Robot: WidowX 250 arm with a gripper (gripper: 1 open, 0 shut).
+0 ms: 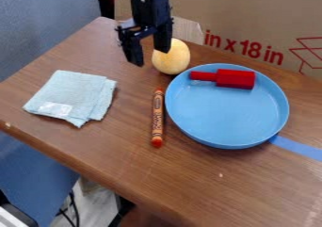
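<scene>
My black gripper point(147, 44) hangs at the top centre, above the wooden table, its two fingers apart with nothing seen between them. Just right of it and partly behind sits a pale yellow round object point(172, 58). A red object point(233, 78) lies on the blue plate point(227, 118) at right. An orange stick with a red tip point(157, 118) lies left of the plate. A folded light-blue cloth point(70, 96) lies at the left.
A cardboard box point(258, 24) stands along the back. A strip of blue tape point(298, 148) runs right of the plate. The table's front and middle-left are fairly clear.
</scene>
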